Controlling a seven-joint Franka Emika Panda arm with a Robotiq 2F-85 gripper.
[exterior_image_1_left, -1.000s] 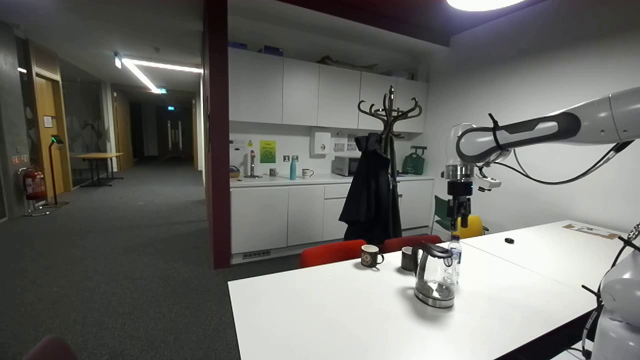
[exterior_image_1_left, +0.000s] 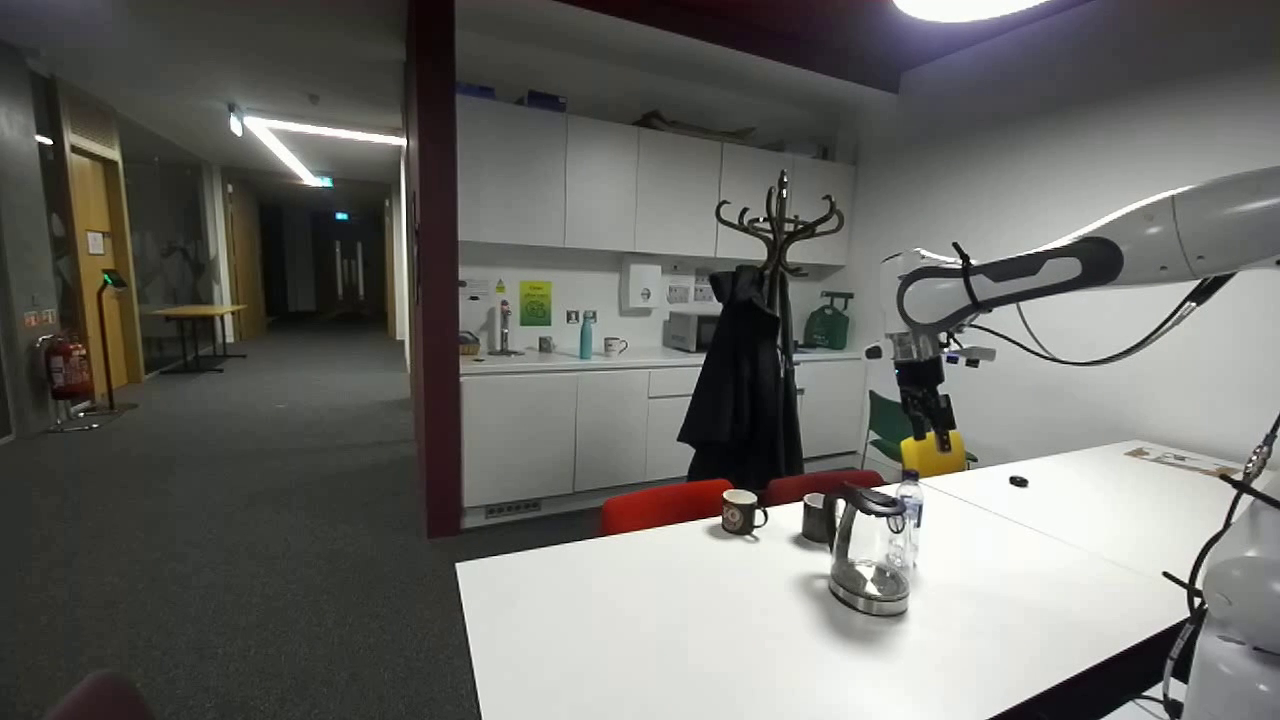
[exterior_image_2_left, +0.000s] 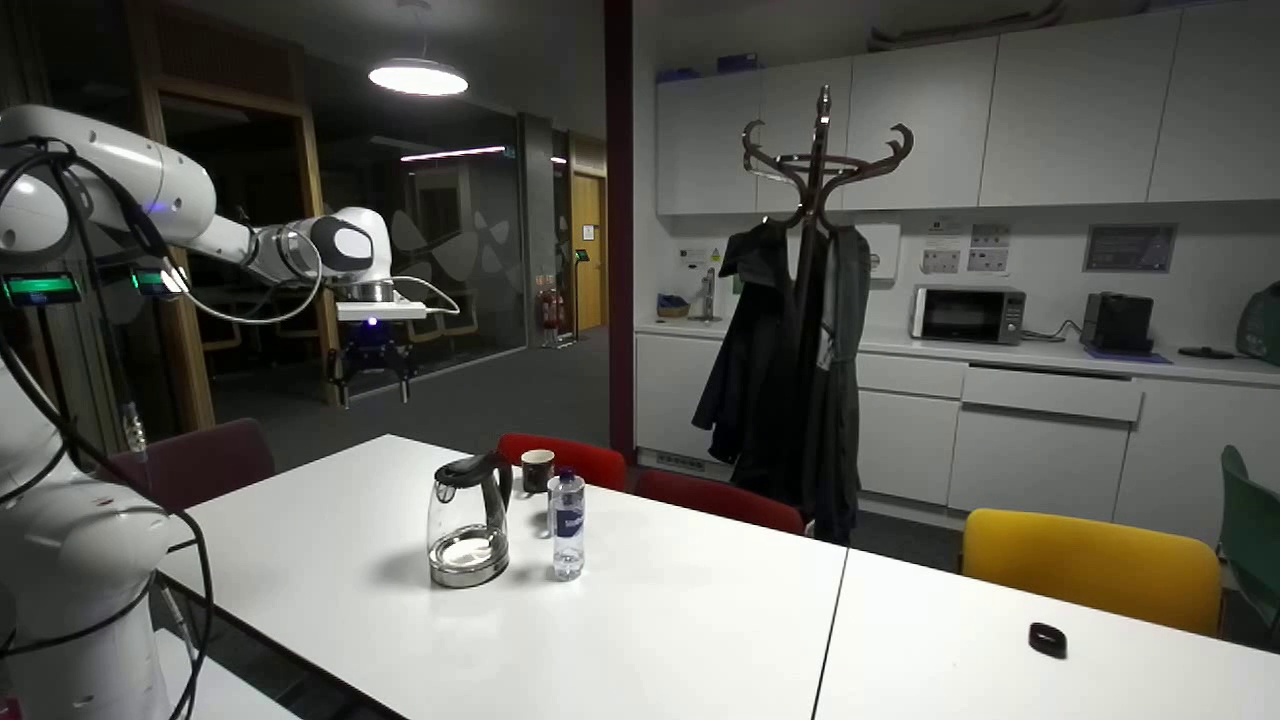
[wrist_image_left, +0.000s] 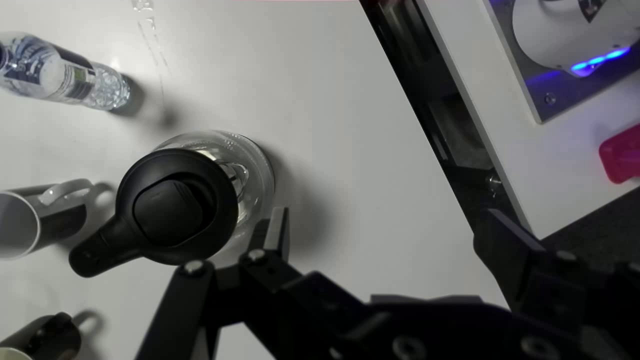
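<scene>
My gripper (exterior_image_2_left: 373, 390) hangs in the air over the table, its two fingers spread with nothing between them. In the wrist view the gripper has one finger overlapping the edge of the glass kettle (wrist_image_left: 255, 162), though the exterior views show it well above. The kettle (exterior_image_1_left: 870, 558) stands upright on the white table, black lid and handle on top, clear body, metal base. Close by is a clear water bottle (exterior_image_2_left: 567, 528) with a dark cap. Two dark mugs stand near the far edge, one mug (exterior_image_1_left: 740, 511) apart and the other mug (exterior_image_1_left: 818, 518) partly behind the kettle.
The white table (exterior_image_1_left: 600, 636) is bare at its near left. A small black object (exterior_image_2_left: 1047, 640) lies on the adjoining table section. Red chairs (exterior_image_1_left: 667, 505) and a yellow chair (exterior_image_2_left: 1092, 564) line the far side. A coat stand (exterior_image_1_left: 780, 240) with dark coats rises behind.
In exterior view 1 the arm has shifted slightly left, and the wrist has tilted and turned, showing the gripper at a different angle. Kettle, bottle and mugs have not moved.
</scene>
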